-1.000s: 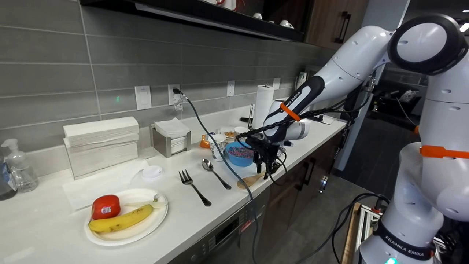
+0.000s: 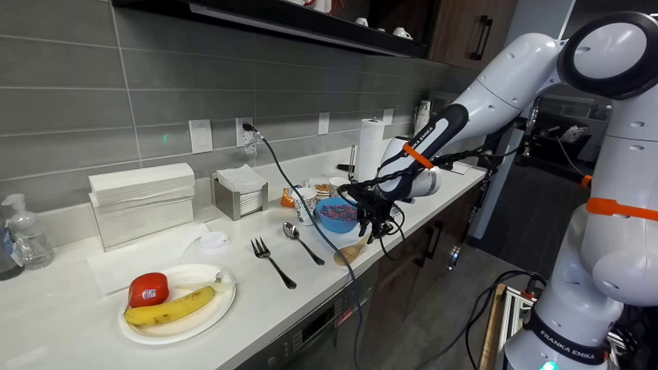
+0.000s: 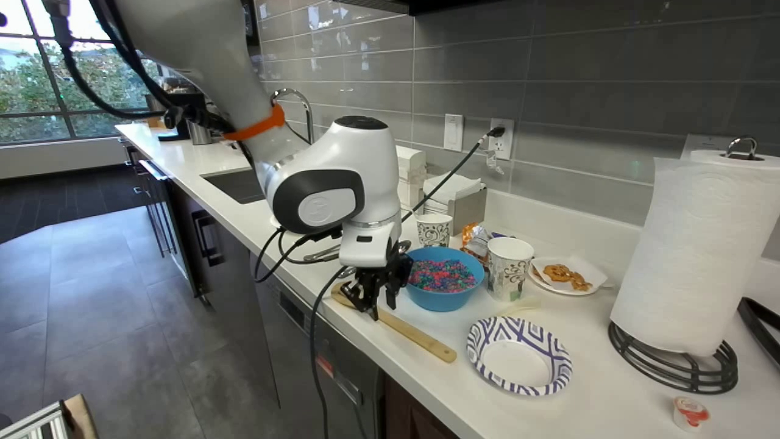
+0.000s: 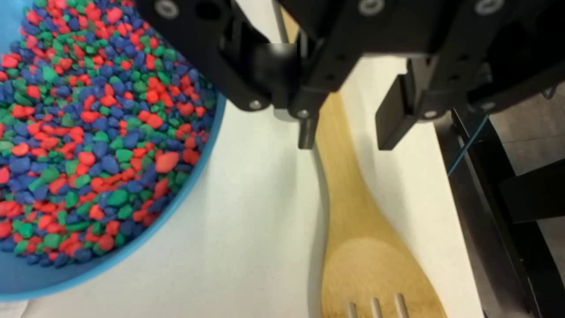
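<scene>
A wooden fork [image 4: 352,206] lies flat along the counter's front edge, its tined head toward the bottom of the wrist view. My gripper is over its handle, partly open. One fingertip is at the left side of the handle, while the other stands apart on the right, with a gap showing. In exterior view 2 the gripper [image 3: 385,303] is low above the counter, and the fork handle [image 3: 420,338] runs out past it toward the front right. Beside the gripper stands a blue bowl [image 3: 437,301] filled with red, green and blue pebbles.
A patterned paper bowl [image 3: 519,362], a patterned cup [image 3: 509,271] and a paper towel roll [image 3: 680,256] stand nearby. A metal fork [image 2: 273,262] and a spoon [image 2: 302,242] lie farther along. A dark cable [image 2: 321,228] crosses the view.
The arm has shifted slightly to the right in exterior view 1, and its wrist has turned a little. The gripper remains over the wooden fork; the bowl has stayed put.
</scene>
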